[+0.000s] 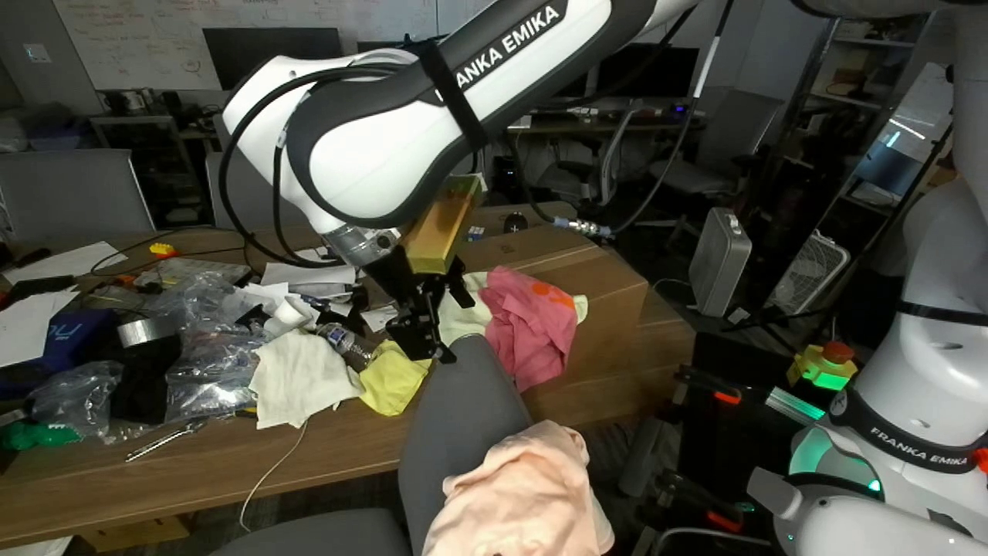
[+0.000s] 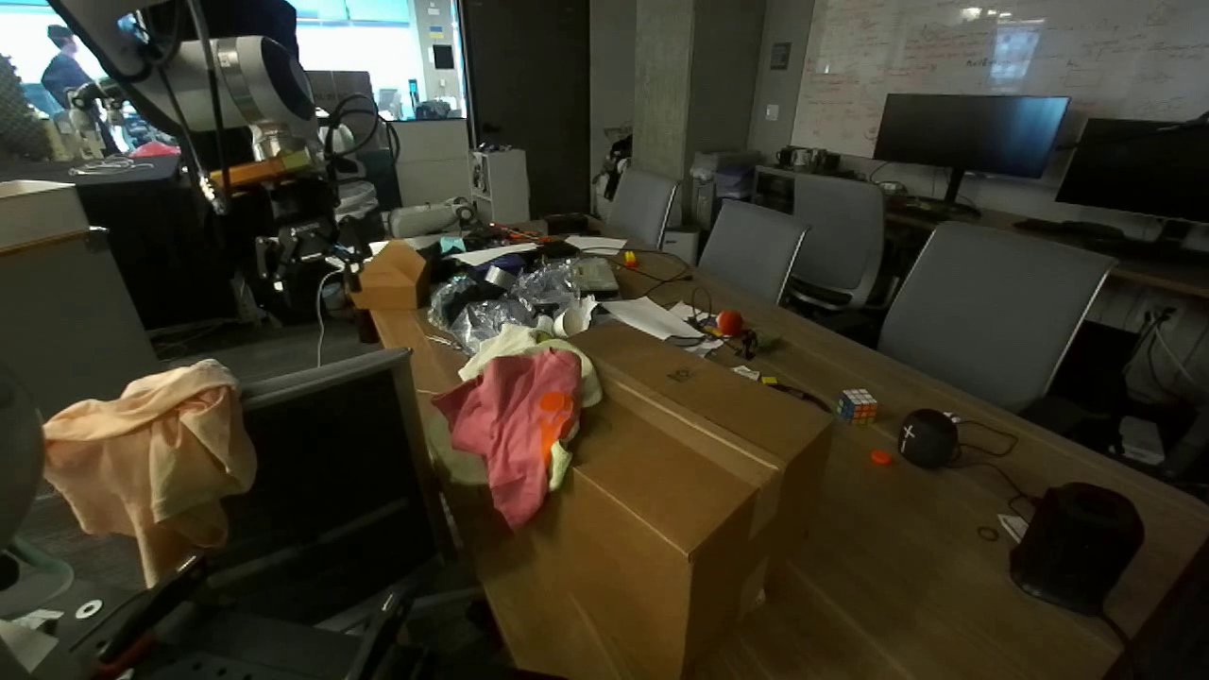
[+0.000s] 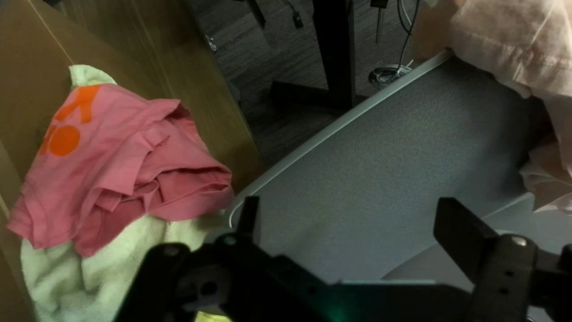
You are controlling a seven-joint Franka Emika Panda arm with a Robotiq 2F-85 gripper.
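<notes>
My gripper stands open, with nothing between its widely parted black fingers; the grey chair back (image 3: 364, 171) shows beyond the gap. A pink cloth with orange marks (image 1: 528, 324) lies over a pale green cloth (image 3: 96, 276) on the cardboard box (image 1: 602, 301), draping down its side. Exterior view 1 has the gripper (image 1: 454, 320) left of these cloths, near the top of the chair back. Over another part of the chair hangs a peach cloth (image 1: 523, 491). White (image 1: 301, 378) and yellow (image 1: 394, 375) cloths lie on the table.
Clutter crowds the table's left side, including plastic bags (image 1: 213, 343), a bottle (image 1: 344, 343) and a tape roll (image 1: 147, 330). A puzzle cube (image 2: 858, 406) and black speaker (image 2: 929, 437) stand beyond the box. Bare tabletop (image 2: 907, 567) shows beside the box.
</notes>
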